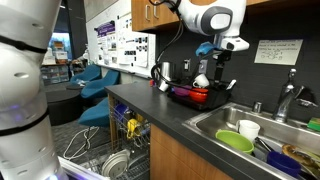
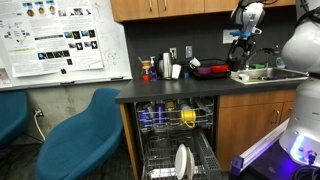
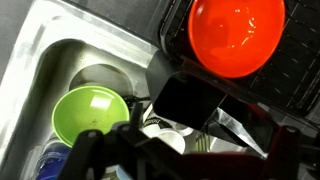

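My gripper stands open over the border between dish rack and sink, its two dark fingers (image 3: pixel 122 138) well apart at the bottom of the wrist view. Nothing clearly shows held between them, though dark shapes there blend together. Just beyond lies a black box-like holder (image 3: pixel 188 98), with a silver utensil (image 3: pixel 240 130) beside it. The red bowl (image 3: pixel 236 32) rests in the black dish rack (image 3: pixel 180 38). To the left, a green bowl (image 3: pixel 88 115) sits in the metal sink (image 3: pixel 52 72). In exterior view 1 the arm (image 1: pixel 215 20) reaches over the rack.
A white cup (image 1: pixel 248 128) stands by the sink's near side, and the faucet (image 1: pixel 288 100) rises behind. Below the counter (image 1: pixel 165 108), the dishwasher rack (image 2: pixel 170 115) is pulled out with plates (image 2: pixel 184 160) inside. The counter's left part is mostly clear.
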